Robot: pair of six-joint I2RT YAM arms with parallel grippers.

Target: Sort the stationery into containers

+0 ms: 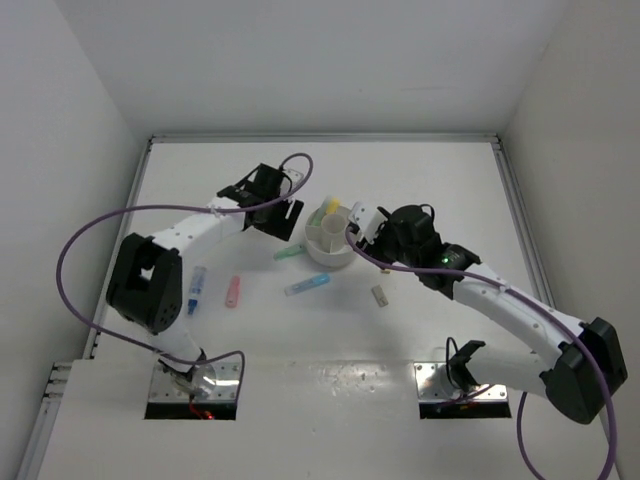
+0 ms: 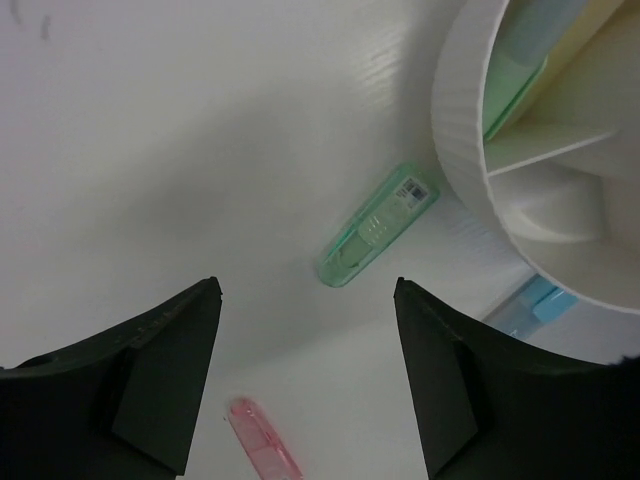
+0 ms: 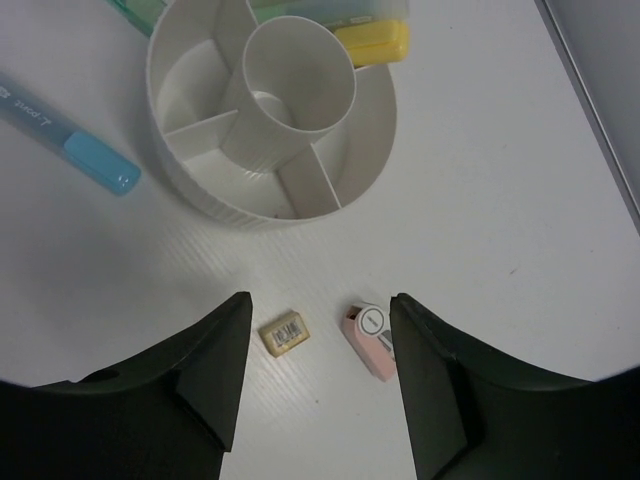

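My left gripper is open above the table, left of the white divided round container (image 1: 330,255). Between and beyond its fingers lies a green piece (image 2: 375,225) beside the container; a pink piece (image 2: 260,440) is lower down. A blue piece (image 3: 70,135) lies by the container, which holds green and yellow items (image 3: 370,40). My right gripper is open, with a small tan block (image 3: 285,332) and a pink item (image 3: 365,345) below it.
A blue-capped item (image 1: 197,290) lies at the far left and a grey piece (image 1: 380,296) at front right. The back of the table is clear. Walls and metal rails (image 1: 320,137) bound the workspace.
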